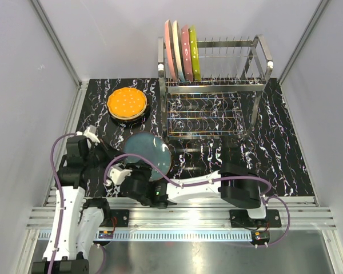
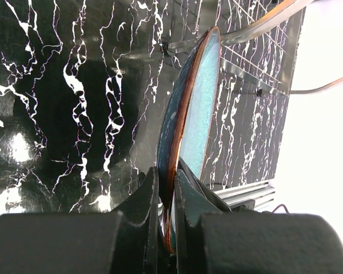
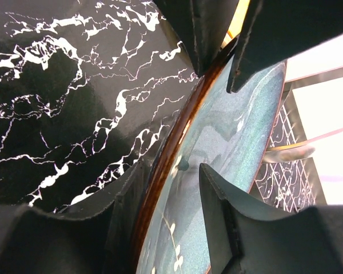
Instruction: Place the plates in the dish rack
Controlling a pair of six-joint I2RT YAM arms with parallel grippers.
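A teal plate with a brown rim is held tilted over the counter, below the rack's left side. My left gripper is shut on its edge; in the left wrist view the plate stands nearly edge-on. My right gripper is around another part of the rim, its fingers apart on either side; whether they grip it is unclear. The metal dish rack holds several upright plates at the top left.
A stack of plates topped with an orange dotted one sits at the back left. Bare dark marble counter lies right of the rack. White walls enclose the sides and back.
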